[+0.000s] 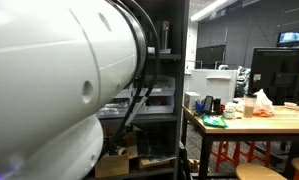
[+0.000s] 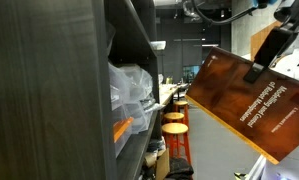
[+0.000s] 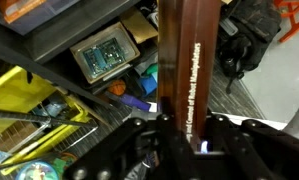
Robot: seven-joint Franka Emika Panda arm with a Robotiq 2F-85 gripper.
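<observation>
A reddish-brown book [image 3: 196, 60] about control of robot manipulators is held in my gripper. Its spine, with white lettering, runs up through the wrist view from between the fingers. In exterior view 2 the book's cover [image 2: 239, 105] hangs tilted at the right, in the open air beside the dark shelf unit [image 2: 49, 90]. One black fingertip [image 2: 254, 73] presses on the cover near its upper edge. In exterior view 1 the white arm [image 1: 49, 80] fills the left side and hides much of the shelf; neither gripper nor book can be made out there.
Clear plastic bins [image 1: 157, 104] sit on a middle shelf, a cardboard box [image 1: 114, 163] on the lower one. Below the gripper lie a black bag [image 3: 244, 55] and a yellow crate [image 3: 19, 95]. A wooden table [image 1: 259, 124] and stools [image 2: 175, 128] stand to the right.
</observation>
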